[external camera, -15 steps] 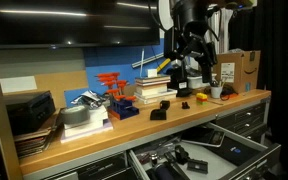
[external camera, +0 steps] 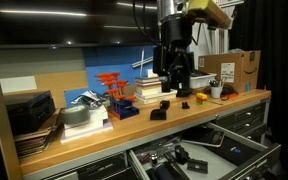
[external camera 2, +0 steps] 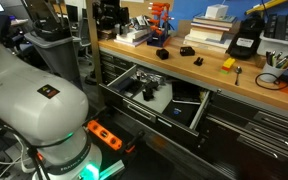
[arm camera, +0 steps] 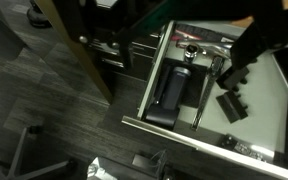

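Observation:
Above the wooden worktop hangs my gripper [external camera: 174, 82], its fingers apart and nothing seen between them. From the wrist camera, the dark fingers of the gripper frame the pulled-out drawer [arm camera: 164, 132] below. Inside it are a long black case [arm camera: 171, 90], a metal wrench-like tool [arm camera: 205, 92] and a small black block [arm camera: 232, 105]. Exterior view 2 shows the same drawer [external camera 2: 162, 118] extended, with several dark items and a flat black object [external camera 2: 187, 97]. The right finger hides part of the drawer's contents in the wrist view.
On the worktop [external camera: 94, 142] lie a black object [external camera: 159, 114] and a yellow item [external camera 2: 229, 63]. A red rack [external camera: 114, 84], stacked books [external camera: 148, 88] and a cardboard box [external camera: 246, 68] stand along the back. Dark floor [arm camera: 44, 95] lies open beside the drawer.
In exterior view 1 the arm and gripper have swung left and come lower over the worktop. The drawer and the objects on the worktop look unmoved.

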